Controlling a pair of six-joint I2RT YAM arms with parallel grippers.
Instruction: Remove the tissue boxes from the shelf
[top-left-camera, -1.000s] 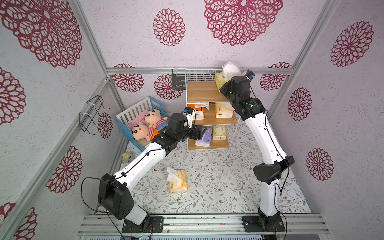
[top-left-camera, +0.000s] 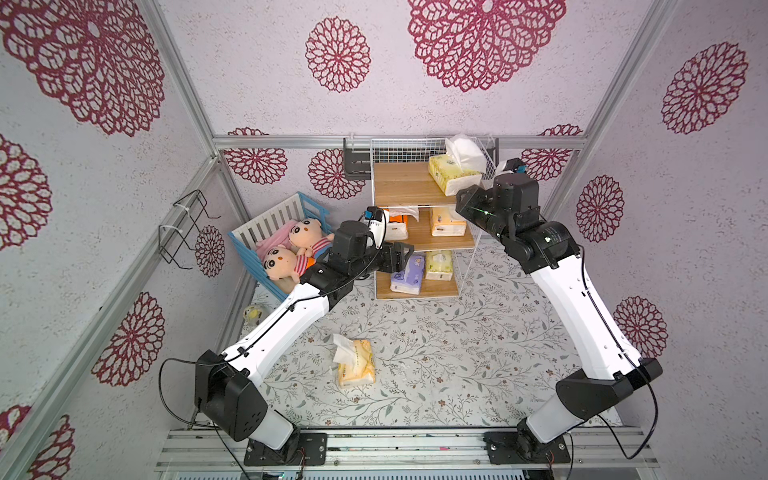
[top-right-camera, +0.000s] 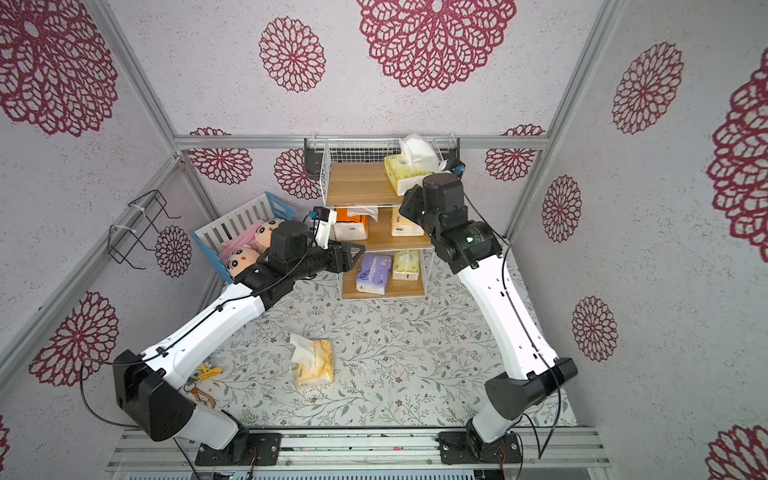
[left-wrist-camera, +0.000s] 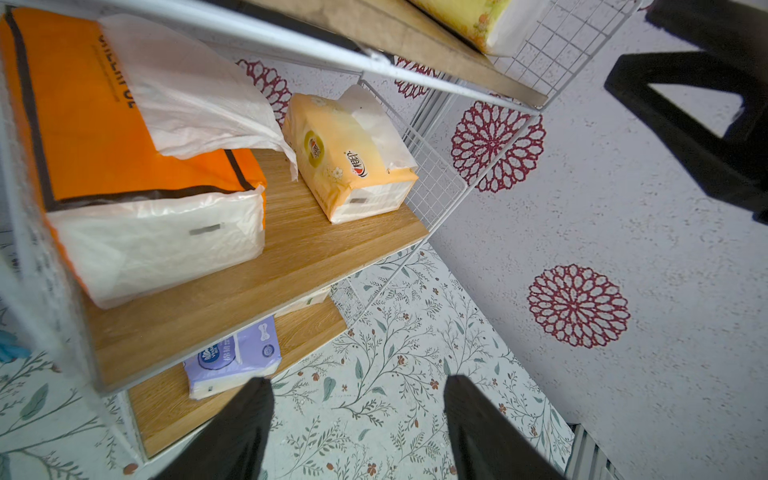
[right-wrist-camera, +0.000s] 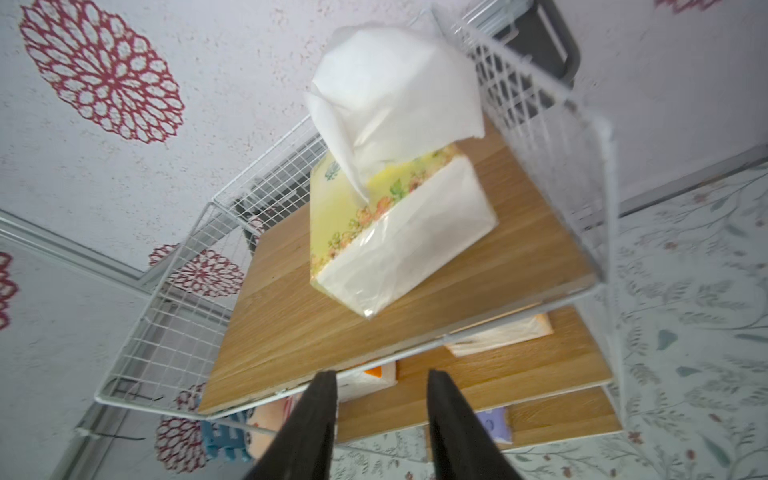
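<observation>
A yellow tissue pack with a tall white tissue stands near the right end of the top shelf. My right gripper is open in front of the top shelf, below and apart from that pack, its fingers empty. On the middle shelf sit an orange pack and a light orange pack. The bottom shelf holds a purple pack and a pale yellow pack. My left gripper is open in front of the shelf's left side, nothing between its fingers. Another yellow pack lies on the table.
A blue and white crib with dolls stands left of the shelf, behind the left arm. White wire side panels bound the shelf. Table space in front of the shelf and to its right is clear.
My right gripper has drawn back from the top pack, moving right and toward the front; more of the pack shows now. The left arm has shifted only slightly.
</observation>
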